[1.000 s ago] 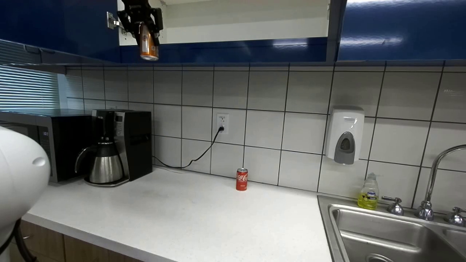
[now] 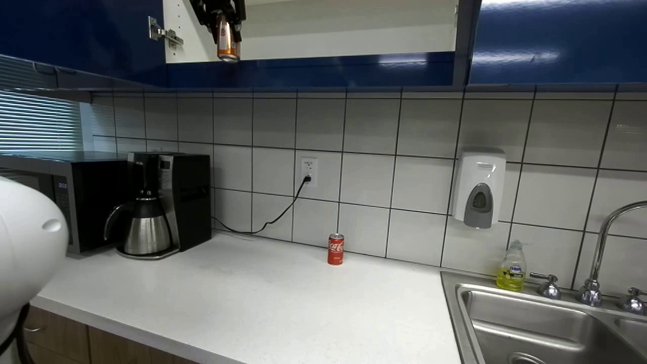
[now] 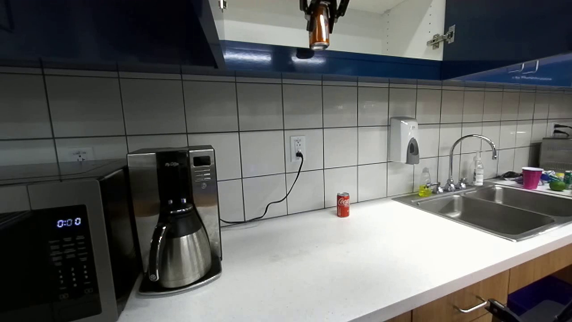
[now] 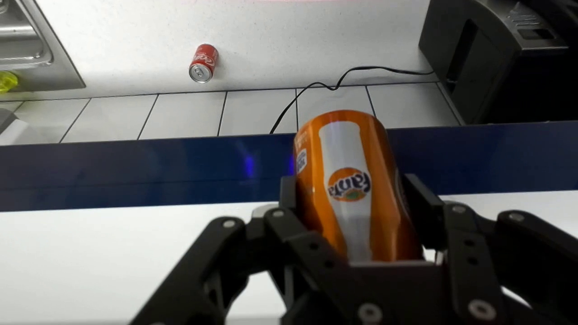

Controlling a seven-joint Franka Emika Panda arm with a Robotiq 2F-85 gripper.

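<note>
My gripper is shut around an orange Fanta can, one finger on each side of it. In exterior view 1 the can hangs bottom end down in front of the open blue cabinet, its base close to the level of the cabinet's lower edge. From exterior view 2 the same can shows before the cabinet's white interior. A red Coca-Cola can stands upright on the white counter near the tiled wall. The cabinet's deeper inside is partly out of view.
A coffee maker and a microwave occupy the counter's left end. To the right are the sink, a dish soap bottle and a wall dispenser. An open cabinet door borders the opening. Mid-counter is mostly clear.
In exterior view 1 my gripper has moved up and to the right with the Fanta can still held. The Coca-Cola can stands where it was.
</note>
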